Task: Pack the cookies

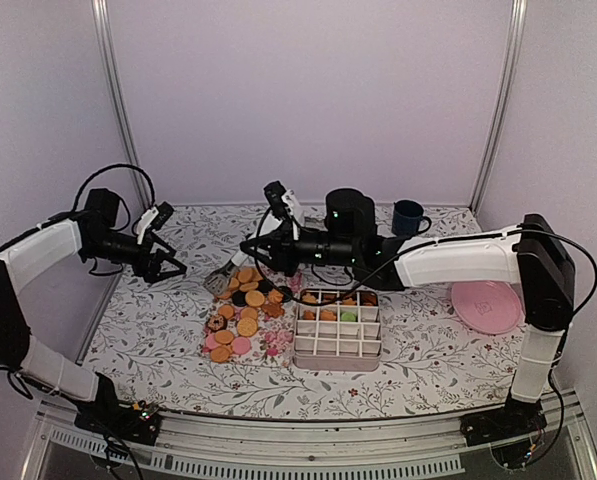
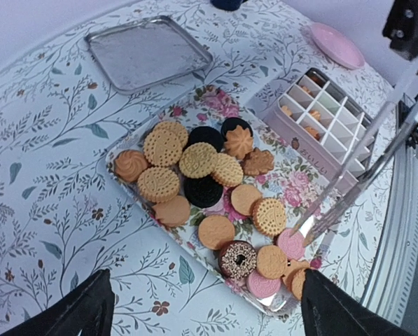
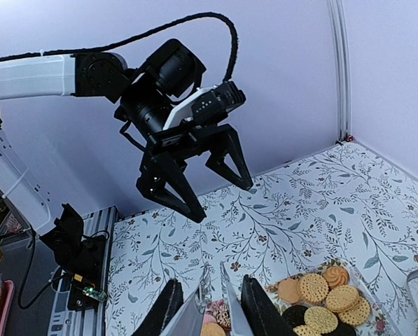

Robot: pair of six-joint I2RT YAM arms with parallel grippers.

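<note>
My right gripper (image 1: 268, 246) is shut on a pair of tongs with pale handles (image 3: 187, 318). Their metal heads (image 1: 218, 281) point down-left over the cookie tray; in the left wrist view the tong arms (image 2: 356, 168) come in from the right. Whether the heads hold anything cannot be told. Left of the tray, my left gripper (image 1: 162, 262) stands open and empty, apart from the tongs. The floral tray (image 2: 293, 164) bears several round, ring-shaped, pink, dark and flower-shaped cookies (image 2: 163, 147). A pale divided box (image 1: 338, 363) has cookies (image 1: 350, 317) in its back cells; its front cells look empty.
An empty grey metal tray (image 2: 149, 56) lies behind the cookies. A dark blue mug (image 1: 409, 218) stands at the back right, and a pink plate (image 1: 486, 305) lies on the right. The left part of the patterned table is clear.
</note>
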